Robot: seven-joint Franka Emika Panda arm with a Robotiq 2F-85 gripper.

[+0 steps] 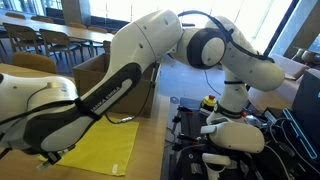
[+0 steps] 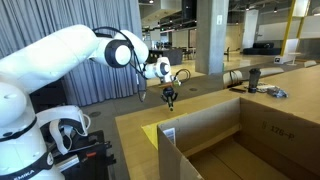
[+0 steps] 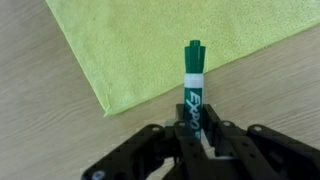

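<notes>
A green EXPO marker (image 3: 194,88) with a white band juts out from my gripper in the wrist view; the fingers are shut on its lower part. Below and beyond it lies a yellow cloth (image 3: 130,50) on the wooden table, with the marker's cap end over the cloth in that view. From the second exterior view, the gripper (image 2: 170,96) appears small at the far part of the table, pointing down. The first exterior view has the cloth (image 1: 105,150) flat beside the arm, while the gripper end at lower left is hard to make out.
An open cardboard box (image 1: 92,76) stands on the table behind the arm; its rim is close in the second exterior view, where its inside (image 2: 250,150) looks empty. Bare wood (image 1: 25,85) is free at the table's left. Chairs and tables fill the background.
</notes>
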